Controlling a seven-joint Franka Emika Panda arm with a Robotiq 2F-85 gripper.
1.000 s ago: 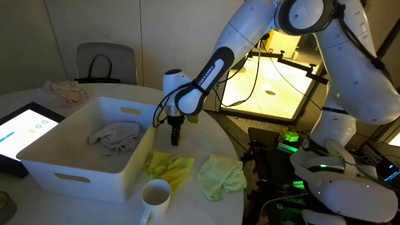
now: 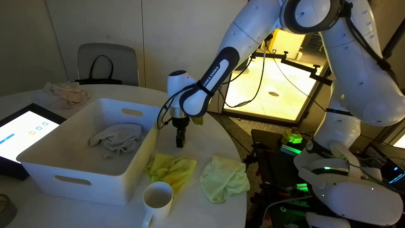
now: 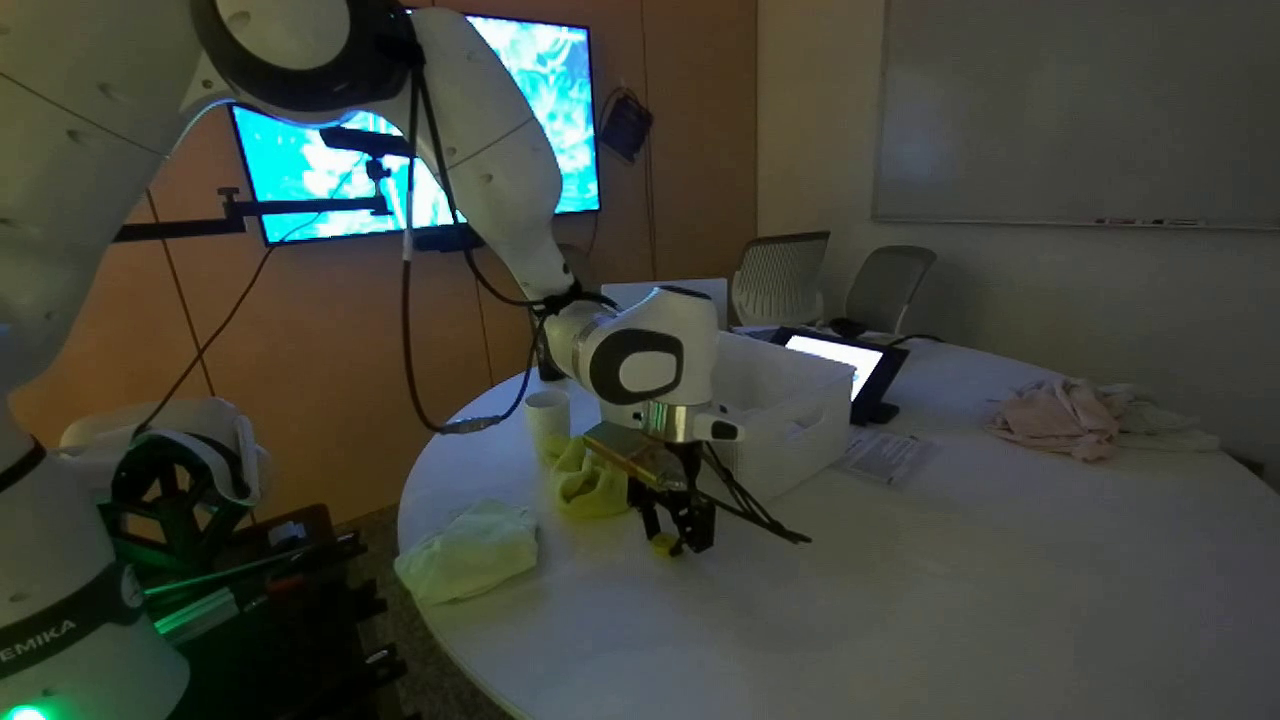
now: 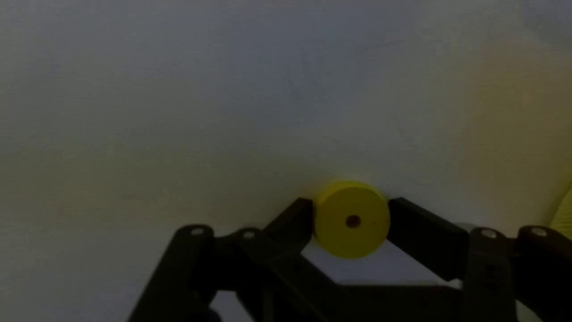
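Observation:
A round yellow piece (image 4: 343, 239) with a small dark hole in its face sits between the two black fingertips in the wrist view, touched on both sides. My gripper is shut on it, pointing down at the white table. In exterior view 2 a bit of the yellow piece (image 3: 663, 545) shows low between the fingers. From exterior view 1, the gripper (image 2: 180, 144) is right of the white bin (image 2: 146, 159) and behind a crumpled yellow cloth (image 2: 172, 169); the piece itself is hard to make out there.
Inside the bin lies a grey-white cloth (image 2: 119, 138). A pale yellow-green cloth (image 2: 224, 178) and a white mug (image 2: 158, 201) are toward the front. Left of the bin stands a lit tablet (image 2: 26, 133); a pink cloth (image 2: 68, 94) lies behind. Exterior view 2 shows bare tabletop (image 3: 960, 576).
In exterior view 1 my gripper has shifted slightly to the right. The bin, cloths and mug are where they were.

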